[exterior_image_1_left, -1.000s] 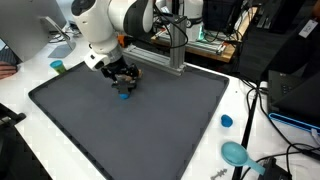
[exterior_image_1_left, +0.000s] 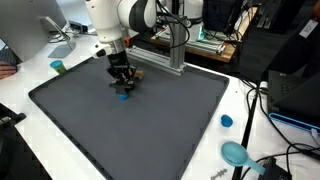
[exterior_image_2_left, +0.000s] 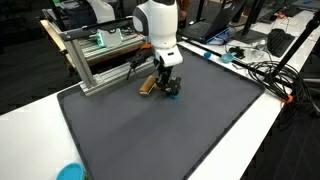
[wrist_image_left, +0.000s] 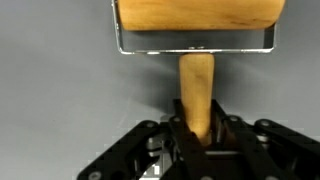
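A wooden roller (wrist_image_left: 200, 13) in a thin metal frame (wrist_image_left: 150, 51) fills the top of the wrist view. Its wooden handle (wrist_image_left: 197, 85) runs down into my gripper, which is shut on it. In exterior view 2 the roller (exterior_image_2_left: 148, 86) lies low over the dark board, just left of the gripper (exterior_image_2_left: 165, 86). Whether it touches the board is hard to tell. From exterior view 1, the dark gripper (exterior_image_1_left: 121, 82) hides most of the tool. A small blue patch (exterior_image_1_left: 122, 96) shows right at the gripper's near side.
The dark grey board (exterior_image_1_left: 150, 125) is bare across its middle and front. Off its right side, on the white table, are a small blue item (exterior_image_1_left: 226, 121) and a teal round one (exterior_image_1_left: 236, 154). A blue-topped container (exterior_image_1_left: 58, 67) stands past the far left edge.
My arm has shifted slightly right and its white body leans differently. The gripper stays low in nearly the same spot on the board.
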